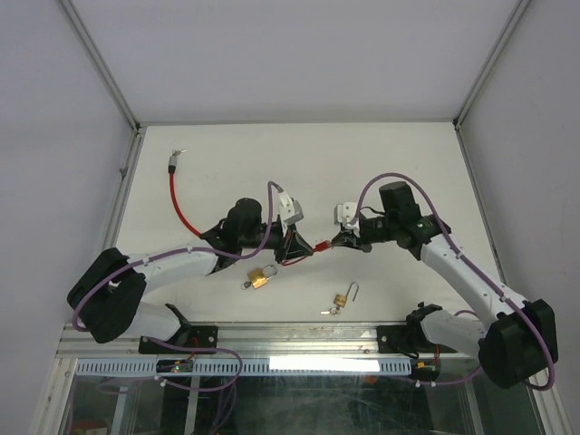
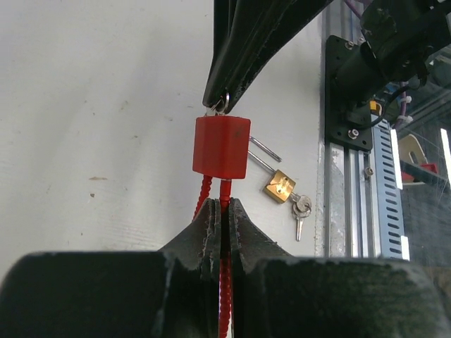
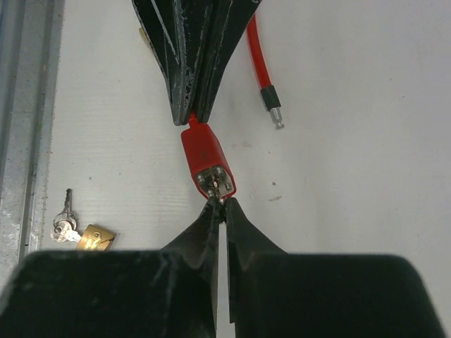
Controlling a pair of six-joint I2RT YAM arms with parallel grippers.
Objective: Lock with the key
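Between the two grippers, a red lock block [image 1: 323, 246] hangs above the white table [image 1: 272, 163]. Its thin red cord [image 2: 225, 282] runs into my left gripper, which is shut on it. The block's metal end [image 3: 215, 182] faces my right gripper, whose fingers meet right at that end. A small metal piece [image 2: 224, 103] is pinched in the right gripper's tips. Whether it is the key cannot be made out, since the fingers cover most of it.
A larger brass padlock [image 1: 259, 277] lies by the left forearm. Nearer the front right, a small brass padlock [image 1: 340, 300] has its shackle out and keys [image 2: 301, 207] attached. A red cable [image 1: 179, 207] lies at left. The back of the table is clear.
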